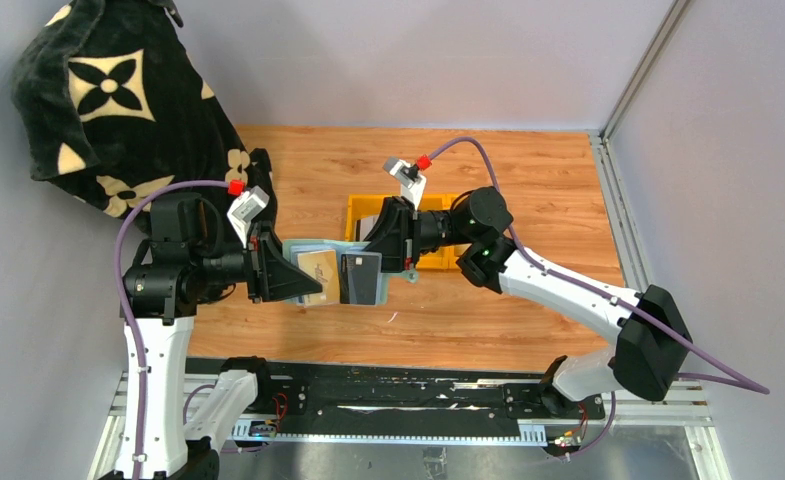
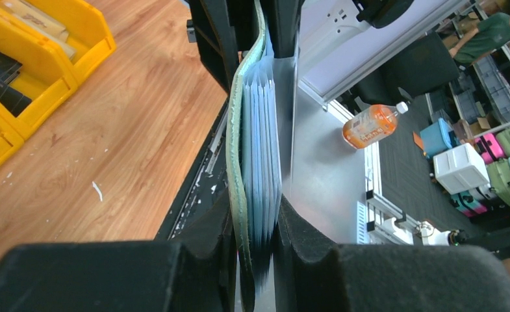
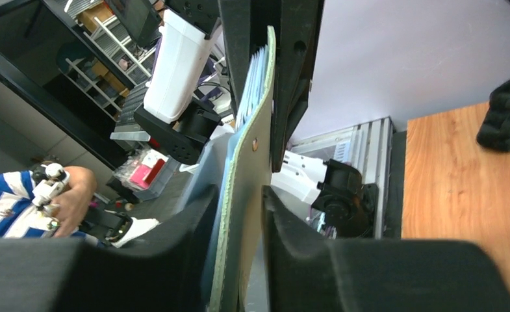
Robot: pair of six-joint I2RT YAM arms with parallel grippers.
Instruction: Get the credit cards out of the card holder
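Observation:
A pale blue-green card holder (image 1: 386,290) hangs between the two arms above the table. A gold card (image 1: 319,270) and a dark grey card (image 1: 362,278) show side by side in its clear sleeves. My left gripper is shut on the holder's left side, with its thick stack of sleeves edge-on between the fingers. At the holder's right side, my right gripper stands part open, its fingers (image 3: 281,214) either side of the cover and sleeves. Some of the upper edge is hidden behind the grippers in the top view.
A yellow divided tray (image 1: 438,262) stands on the table behind the right gripper. It has compartments with cards inside. A dark patterned blanket (image 1: 108,90) lies at the back left. The wooden table's right side (image 1: 558,220) is clear.

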